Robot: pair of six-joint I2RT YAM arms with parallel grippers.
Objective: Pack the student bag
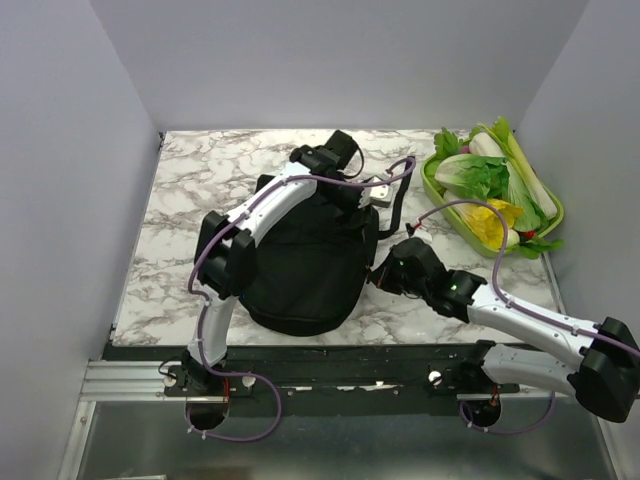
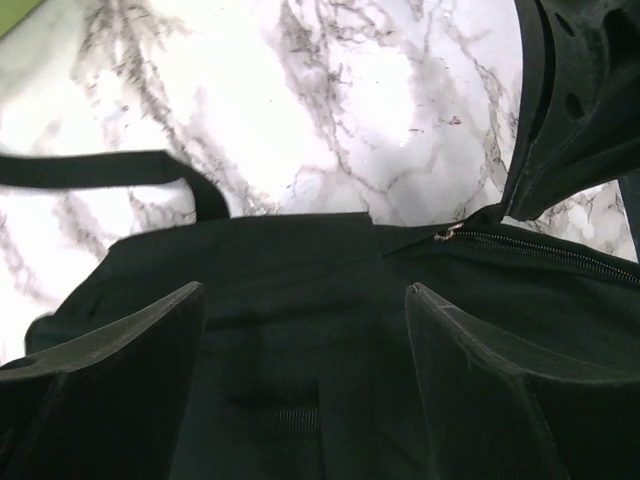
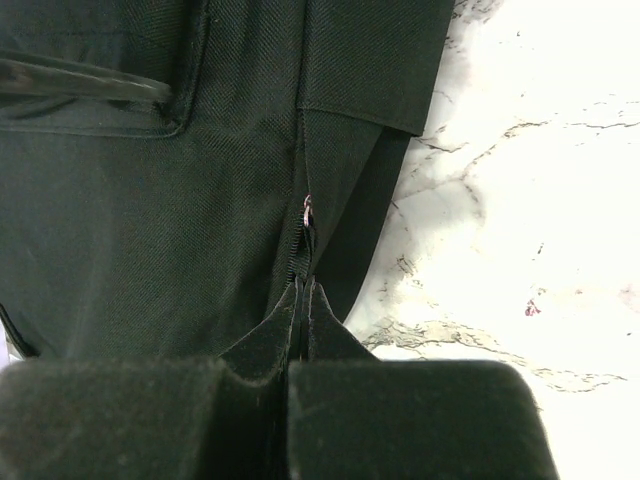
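A black backpack (image 1: 300, 265) lies flat on the marble-patterned table. Along its right side runs a zipper with a small metal slider (image 3: 308, 210), and a short dark zipper pull (image 3: 310, 240) trails from it to the tips of my right gripper. That gripper is shut, its fingertips meeting at the end of the pull; the left wrist view shows the same contact beside the slider (image 2: 448, 232). My left gripper is open above the bag's right part, dark fabric beneath it and nothing between its fingers. In the top view its arm covers the bag's upper part.
A green basket (image 1: 452, 220) full of vegetables stands at the back right. A black strap (image 1: 400, 200) extends from the bag toward it. Bare table (image 1: 180, 220) shows left of the bag and behind it. The two arms are close together near the bag's right edge.
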